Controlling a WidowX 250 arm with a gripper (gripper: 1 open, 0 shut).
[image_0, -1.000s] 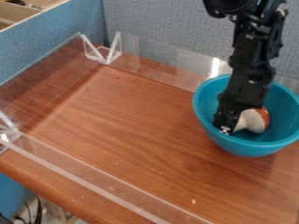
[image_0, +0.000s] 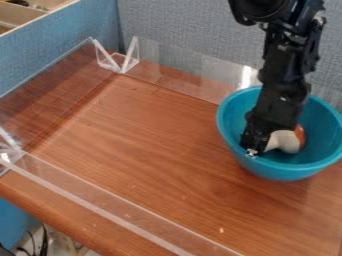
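Note:
My black gripper (image_0: 257, 140) reaches down from the top right into a teal bowl (image_0: 309, 165) at the right of the wooden table. Inside the bowl, just right of my fingertips, lies a white object with an orange-red part (image_0: 283, 141), partly hidden behind the gripper. The fingertips are low against the near-left inside of the bowl, too dark and small to show their gap or anything between them.
Clear plastic walls (image_0: 114, 60) edge the wooden table (image_0: 134, 150), whose middle and left are bare. Grey and blue padded panels stand behind and at the left. Cables lie at the lower left, off the table.
The upper part of my arm has shifted slightly left, and the bowl has moved a little left with it. The gripper stays low inside the bowl.

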